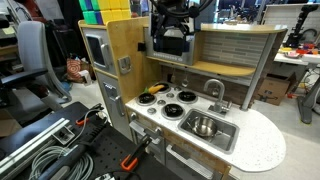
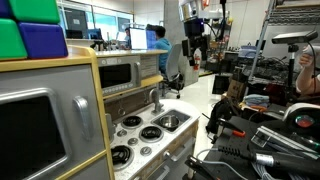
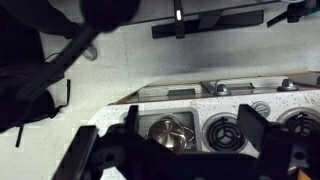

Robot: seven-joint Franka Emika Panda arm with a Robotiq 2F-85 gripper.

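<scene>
High over the front of the toy kitchen hangs my gripper [image 1: 174, 50], in front of the microwave [image 1: 168, 44] in exterior view 1. In the wrist view its two dark fingers [image 3: 262, 135] stand wide apart at the bottom edge, open and with nothing held between them. Below, a metal pot [image 3: 168, 132] sits in the sink [image 1: 221, 140]. On the left of the stove, an orange and yellow item [image 1: 157, 88] lies by the back-left burner; its exact shape is too small to tell. Several dark burners [image 1: 173, 110] surround it.
A faucet [image 1: 219, 92] rises behind the sink. The white rounded counter [image 1: 259, 140] at the right is bare. A wooden shelf [image 1: 225, 68] overhangs the back, and cables [image 1: 60, 155] lie on the dark surface in front.
</scene>
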